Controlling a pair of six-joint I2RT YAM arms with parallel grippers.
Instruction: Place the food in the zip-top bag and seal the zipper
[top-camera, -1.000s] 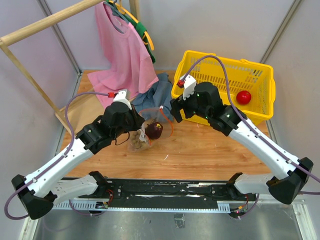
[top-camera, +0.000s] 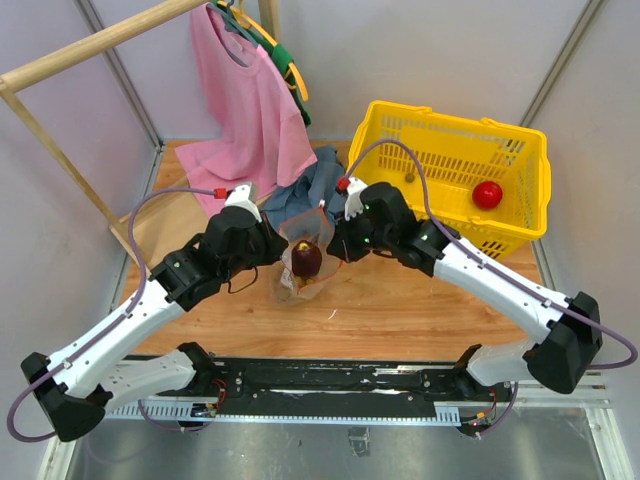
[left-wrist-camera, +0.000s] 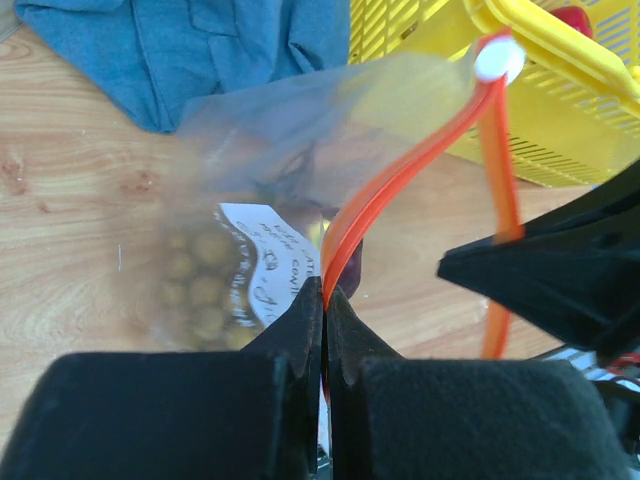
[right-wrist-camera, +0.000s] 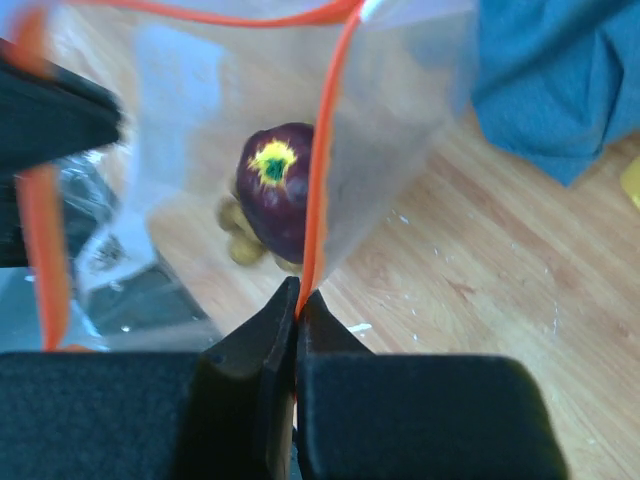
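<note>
The clear zip bag with orange rim (left-wrist-camera: 390, 180) stands between both grippers on the table, holding a dark eggplant-like food (right-wrist-camera: 275, 195) with yellow-green top and several small brown round items (right-wrist-camera: 245, 245). My left gripper is shut on one side of the bag's orange zipper edge. My right gripper is shut on the opposite orange edge; the bag's mouth gapes between them.
A yellow basket (top-camera: 445, 125) with a red round item (top-camera: 487, 195) stands at the back right. Blue cloth (top-camera: 300, 195) and a pink shirt on a wooden rack lie behind. The front table is clear.
My right gripper has come down and left onto the bag's edge and is now shut on it. The bag is pulled more upright; the left gripper has barely moved.
</note>
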